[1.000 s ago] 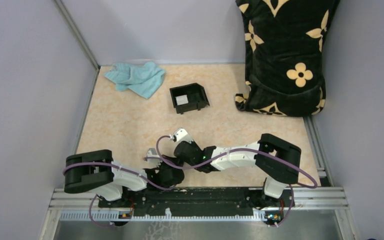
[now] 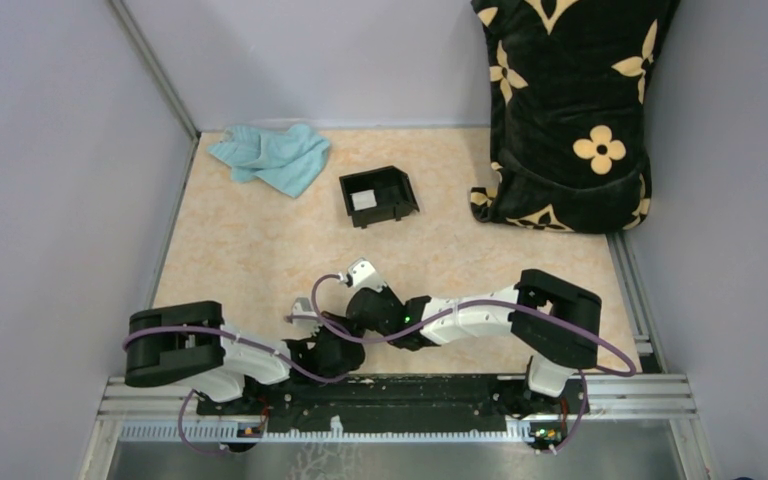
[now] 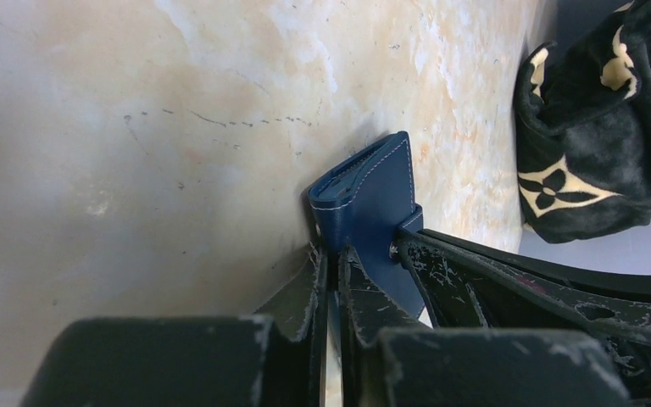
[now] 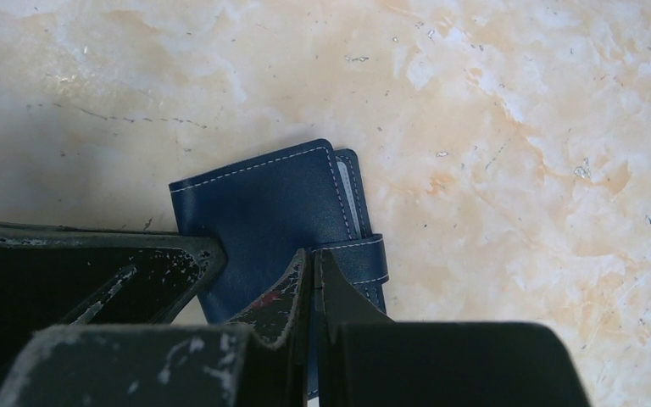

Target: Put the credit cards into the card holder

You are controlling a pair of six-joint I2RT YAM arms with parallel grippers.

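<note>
A dark blue card holder [image 4: 258,199] with pale stitching and a strap shows in both wrist views, its cover folded over. My left gripper is shut on the holder's spine edge, which shows between its fingertips. In the right wrist view, my right gripper is shut over the front of the holder by the strap [image 4: 360,257], and nothing shows between its fingers. A thin light edge [image 4: 349,191] peeks out between the covers; whether it is a card is unclear. In the top view both arms hide the holder.
An open black box [image 2: 390,190] with a white piece [image 2: 363,200] inside stands at the back middle. A light blue cloth [image 2: 275,155] lies at the back left, a dark patterned cushion [image 2: 570,120] at the back right. The table between box and arms is clear.
Both arms have barely moved; the left one has shifted very slightly left. The box, cloth and cushion are unchanged.
</note>
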